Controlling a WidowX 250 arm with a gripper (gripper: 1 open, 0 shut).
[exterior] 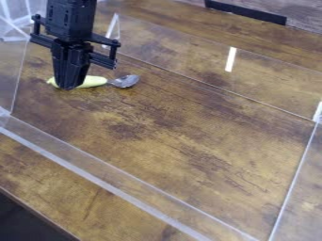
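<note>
My black gripper (68, 77) points down at the upper left of the camera view, its fingertips close together over a pale yellow-green object (93, 81) lying on the wooden table. A silver spoon-like head (123, 81) lies just right of that object, possibly part of the same utensil. The fingers look shut; whether they touch the object is hard to tell, as they cover part of it.
Clear plastic walls (233, 213) enclose the wooden work area (176, 141), which is bare to the right and in front. A dark strip (246, 13) sits along the back at the top.
</note>
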